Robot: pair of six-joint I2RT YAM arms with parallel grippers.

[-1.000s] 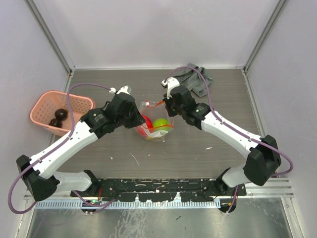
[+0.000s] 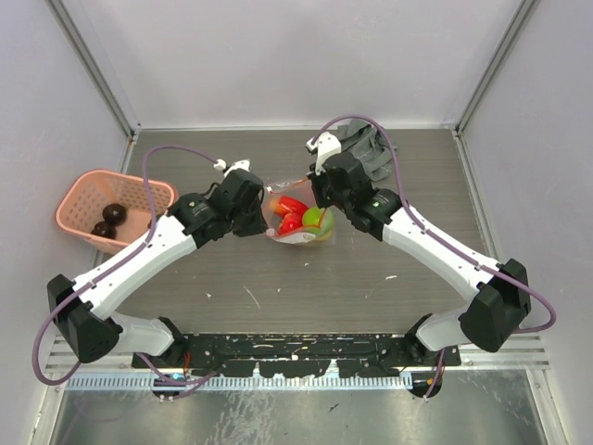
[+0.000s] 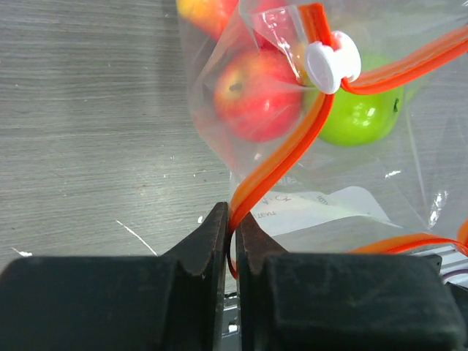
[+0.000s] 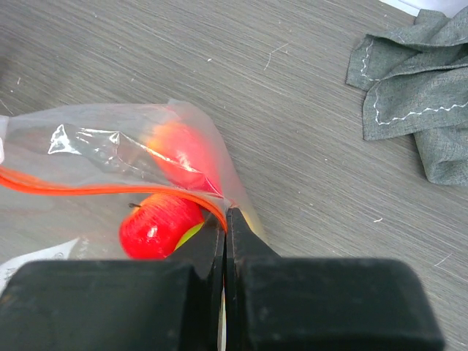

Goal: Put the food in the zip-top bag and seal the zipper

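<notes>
The clear zip top bag (image 2: 295,238) lies mid-table with its orange-edged mouth spread between my grippers. Inside are a red and yellow apple (image 3: 257,95), a green apple (image 3: 362,117) and an elongated red-orange food (image 4: 183,153). A white slider (image 3: 333,62) sits on the orange zipper (image 3: 281,164). In the left wrist view, the fingertips of my left gripper stand close on both sides of the zipper edge; whether they pinch it cannot be told. My right gripper is shut on the bag's orange edge at the other side.
A pink basket (image 2: 79,199) holding dark round things (image 2: 108,221) stands at the left. The grey cloth (image 2: 369,148) lies at the back right, beyond my right gripper. Bare tabletop (image 2: 269,297) stretches in front of the bag.
My left arm has shifted to the right, and my right gripper has also moved slightly right. The bag has come along to the right, with its mouth shape altered and the food showing more clearly.
</notes>
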